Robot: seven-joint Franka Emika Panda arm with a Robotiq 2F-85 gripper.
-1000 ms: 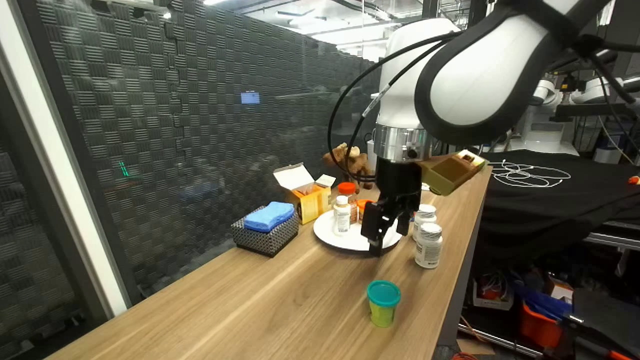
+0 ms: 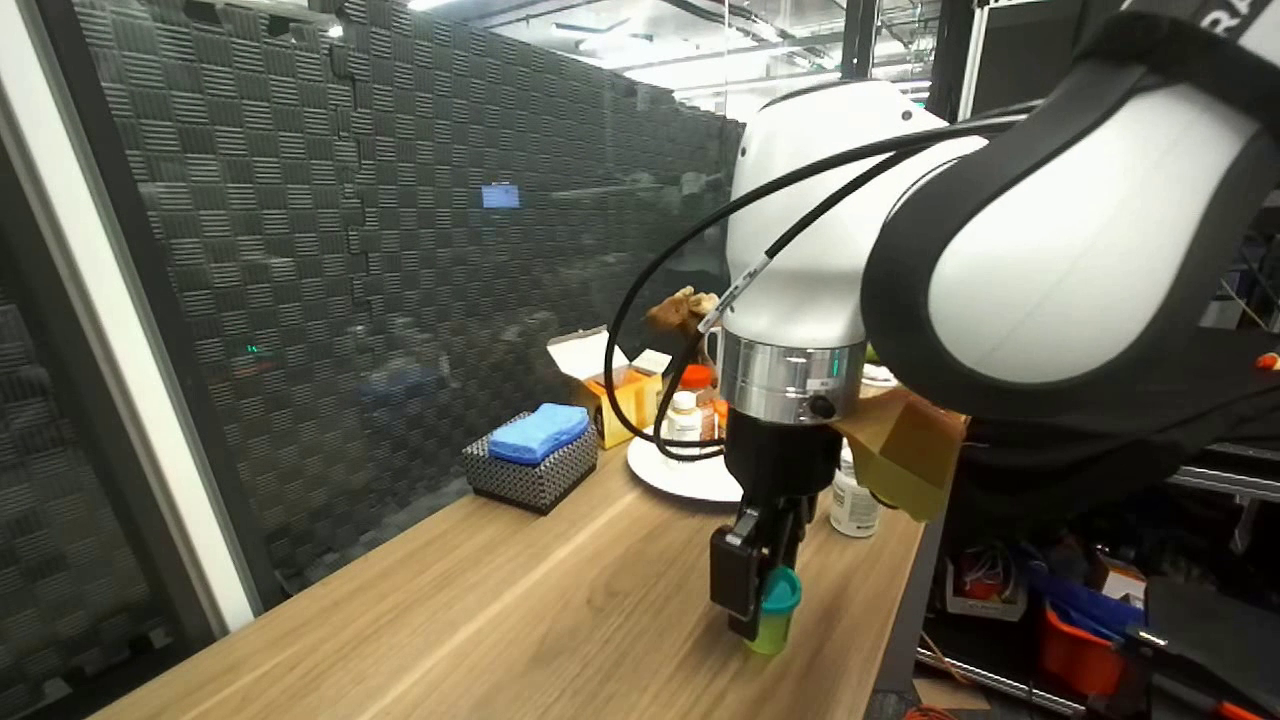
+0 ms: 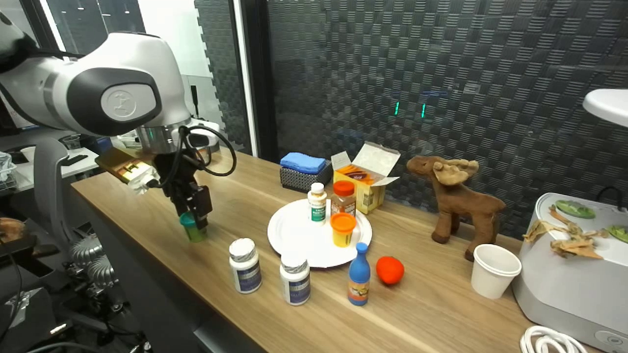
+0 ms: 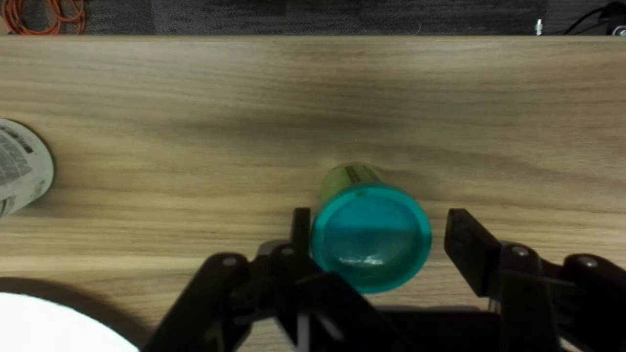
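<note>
A small green tub with a teal lid (image 4: 370,237) stands upright on the wooden table. My gripper is down around it, one finger on each side of the lid. In the wrist view the left fingertip lies close against the lid's edge, while a gap shows between the lid and the right fingertip, so the fingers are partly open. From exterior view 1 the black fingers (image 2: 737,570) hide the left part of the tub (image 2: 774,624). Exterior view 2 shows the tub (image 3: 194,228) near the table's front edge, below the gripper (image 3: 197,216).
A white plate (image 3: 288,238) carries two bottles and an orange-lidded tub (image 3: 342,229). Two white pill bottles (image 3: 245,265) stand between plate and table edge. Beyond are a blue bottle (image 3: 359,276), a red ball (image 3: 389,270) and a plush moose (image 3: 462,203). Bare table lies left of the tub in exterior view 1.
My arm has come down and away from the plate, toward exterior view 1's camera, bringing the fingers from above the table to around the teal-lidded tub. The tub stands about where it was.
</note>
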